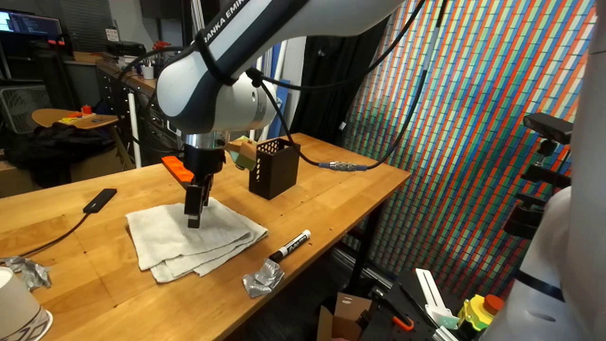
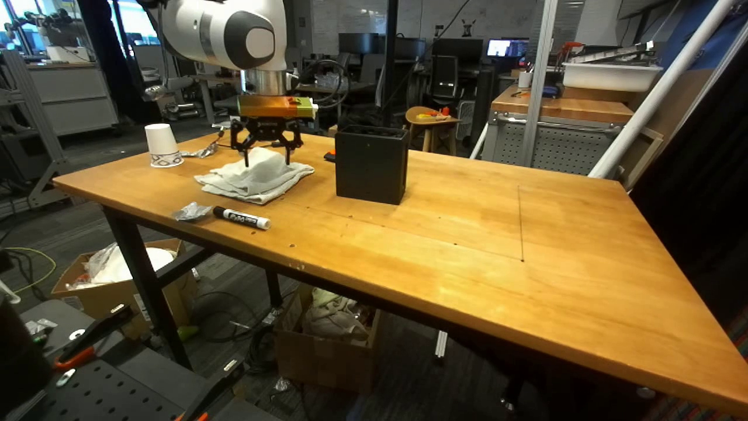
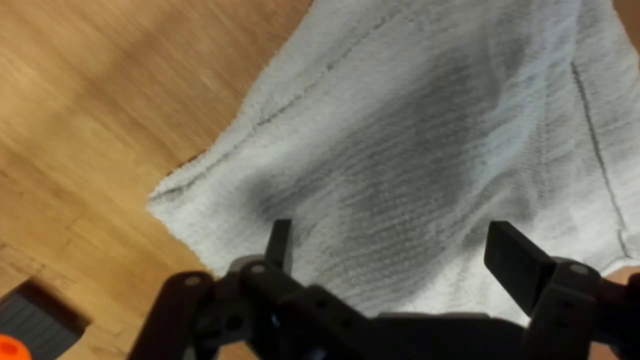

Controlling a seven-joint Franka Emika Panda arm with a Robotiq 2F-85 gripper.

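Observation:
A pale grey cloth (image 1: 176,238) lies folded in layers on the wooden table, raised in a hump in the middle as exterior view 2 shows. My gripper (image 2: 267,160) points straight down over this cloth, fingers wide apart. From the wrist the cloth (image 3: 384,156) fills most of the picture, and the gripper stands open with cloth below the gap. Nothing is clamped between the fingers. Whether the fingertips touch the fabric cannot be told.
A black box (image 2: 371,165) stands close beside the cloth. An orange-and-black object (image 1: 177,169) lies behind the gripper. Nearer the table edge are a marker (image 1: 290,245) and crumpled foil (image 1: 262,278). A paper cup (image 2: 162,146) stands at one end; the other end is bare.

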